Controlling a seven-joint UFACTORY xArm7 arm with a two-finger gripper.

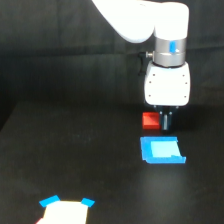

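Observation:
My gripper (165,123) points straight down at the right of the camera view, its small dark fingers hard to make out against the black surface. Whether it is open or shut does not show clearly. A red block (150,120) stands close by on the left of the fingers, partly overlapped by the gripper in this view. Just in front of them lies a pale blue square bordered with bright blue tape (147,154). Nothing is visible on the square.
At the bottom left, a pale sheet (66,213) with blue tape (49,201) at its corners is cut off by the frame edge. The black surface (70,145) is bare across the middle and left.

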